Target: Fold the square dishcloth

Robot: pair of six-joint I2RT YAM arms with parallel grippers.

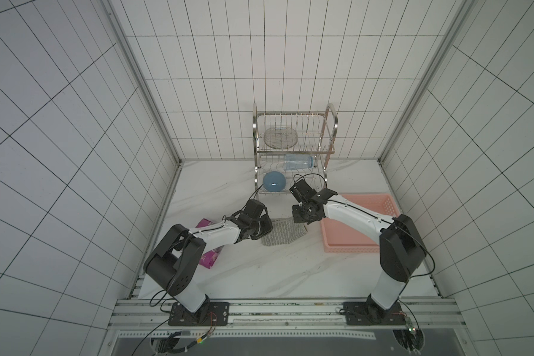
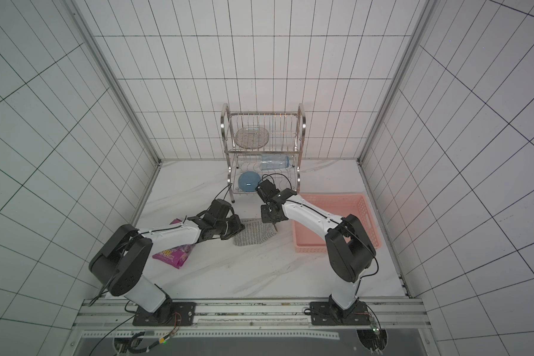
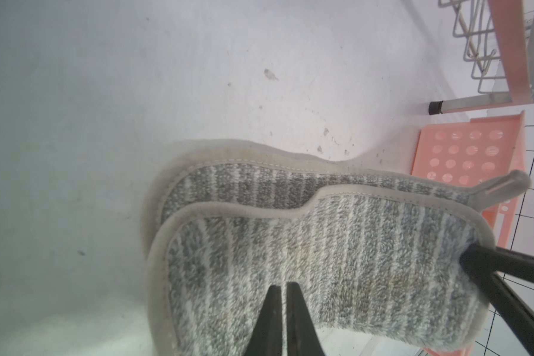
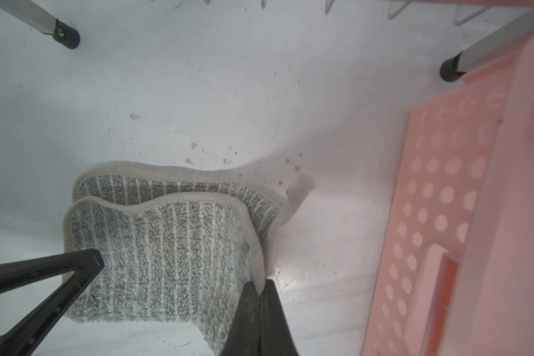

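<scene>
The grey striped dishcloth (image 1: 283, 232) with its pale border lies doubled over on the table, its upper layer (image 4: 160, 255) a little short of the lower layer's far edge. Over its left part, my left gripper is slightly open, with a narrow gap between the tips and cloth showing below. At the cloth's right edge, my right gripper is shut, with the upper layer's border running in between its fingertips. That edge looks raised around the grip. A hanging loop (image 4: 299, 188) sticks out from the far right corner.
A pink basket (image 1: 353, 249) stands close on the right. Behind the cloth is a metal dish rack (image 1: 293, 152) holding a blue round item (image 1: 274, 181). A purple packet (image 2: 175, 256) lies under the left arm. The table's front area is clear.
</scene>
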